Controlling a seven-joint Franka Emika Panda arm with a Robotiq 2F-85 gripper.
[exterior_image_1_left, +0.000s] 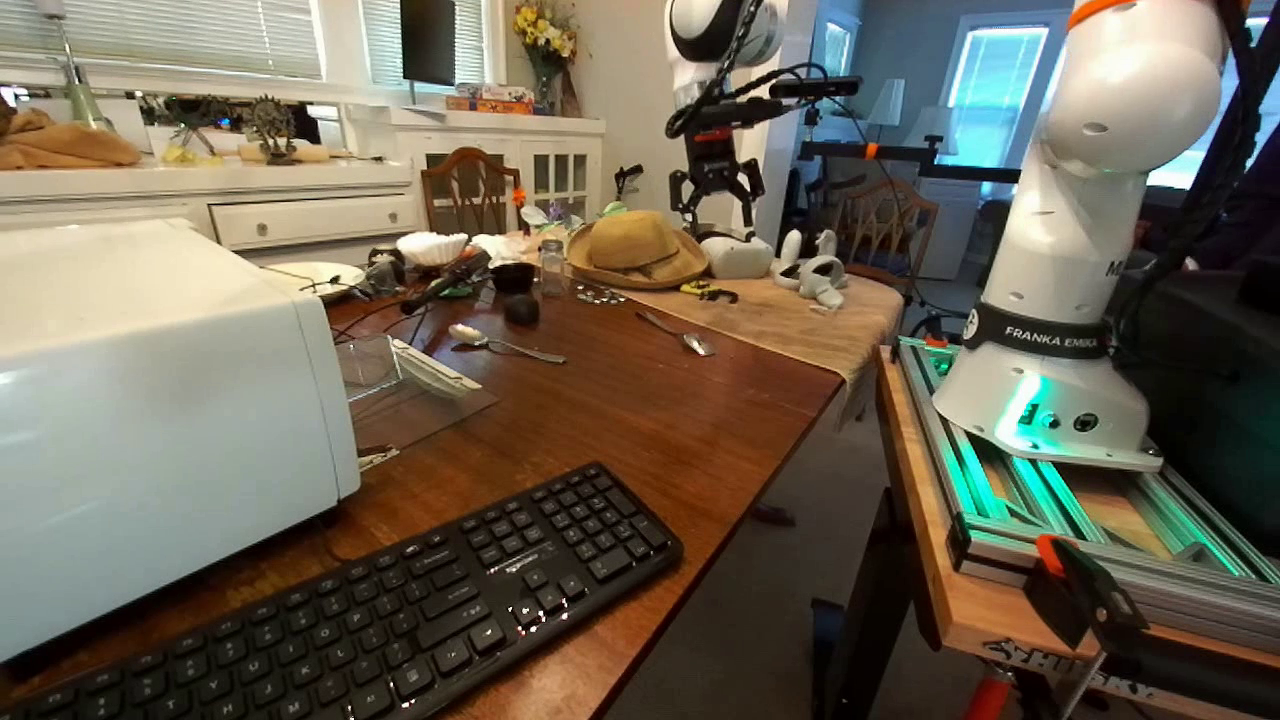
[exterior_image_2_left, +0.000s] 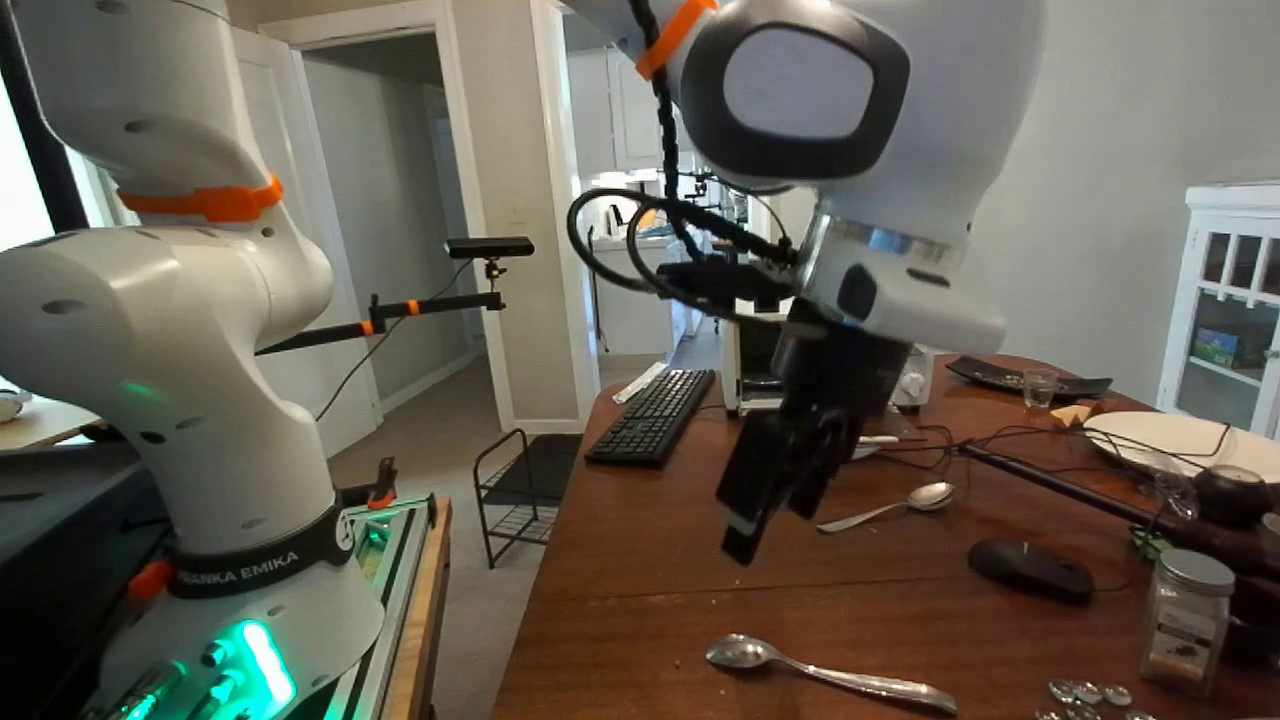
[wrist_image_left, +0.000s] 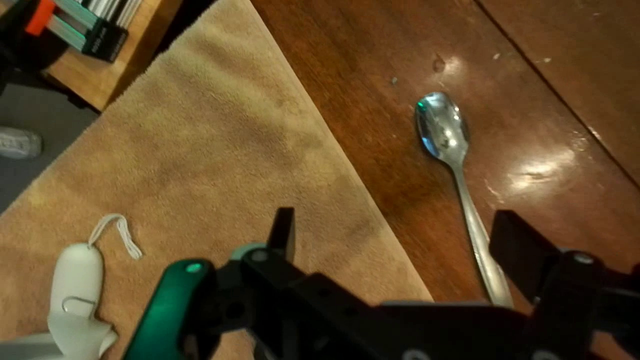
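Open and empty, my gripper (exterior_image_1_left: 719, 214) hangs in the air over the cloth-covered end of the table. Its two fingers stand wide apart in the wrist view, the left finger (wrist_image_left: 284, 234) in front of the tan cloth (wrist_image_left: 198, 150). The right finger (wrist_image_left: 514, 246) overlaps the view of a silver spoon (wrist_image_left: 474, 231) near its handle. That spoon lies on bare wood beside the cloth, bowl pointing away from the fingers. In exterior view 2 a second spoon (exterior_image_2_left: 882, 510) rests farther along the table.
A straw hat (exterior_image_1_left: 632, 244), white headset (exterior_image_1_left: 734, 257) and white controllers (exterior_image_1_left: 821, 286) occupy the cloth end. A glass jar (exterior_image_2_left: 1188, 618) and dark mouse (exterior_image_2_left: 1029, 570) stand near the spoons. The keyboard (exterior_image_1_left: 468, 576) and white appliance (exterior_image_1_left: 168, 420) sit at the other end.
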